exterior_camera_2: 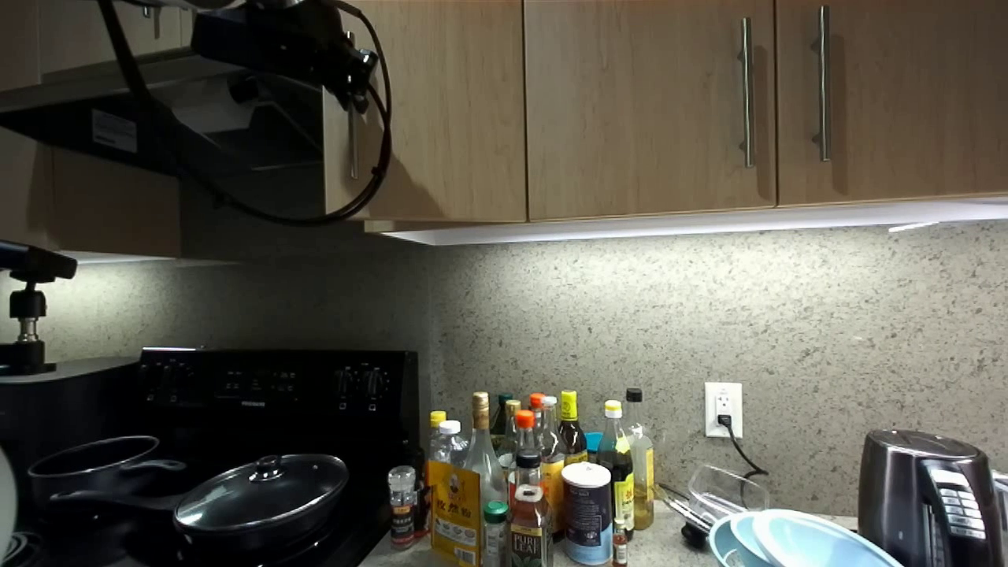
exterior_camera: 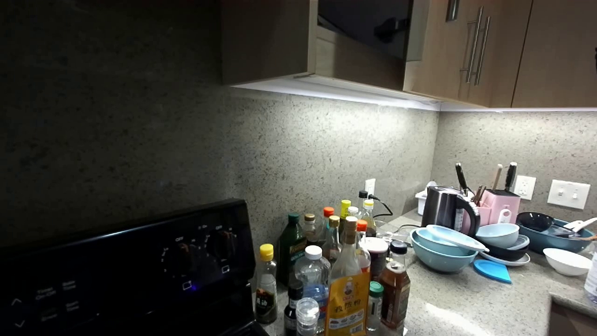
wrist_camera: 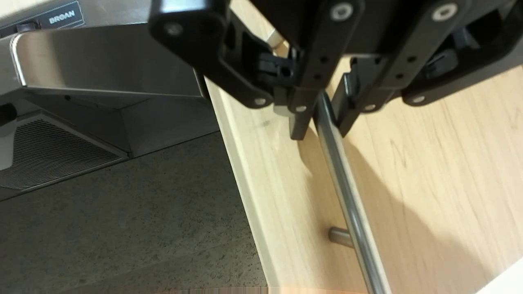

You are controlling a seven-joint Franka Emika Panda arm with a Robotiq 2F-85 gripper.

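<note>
A cabinet door [exterior_camera_2: 435,113] of light wood stands swung out at its left edge, the cabinet's dark interior [exterior_camera: 358,19] showing beside it in exterior view 1. Its slim metal bar handle [wrist_camera: 349,196] runs down the door in the wrist view. My gripper is shut on the upper part of this bar, one finger to each side. From exterior view 2, the gripper [exterior_camera_2: 359,83] appears small and dark at the upper left; the handle [exterior_camera_2: 353,151] continues below it.
A metal range hood [wrist_camera: 112,61] lies left of the door. Below are a stove with a lidded pan [exterior_camera_2: 260,501], and a counter crowded with several bottles [exterior_camera: 348,280], bowls [exterior_camera: 442,255] and a kettle [exterior_camera: 442,210]. Cables [exterior_camera_2: 378,179] hang from the arm.
</note>
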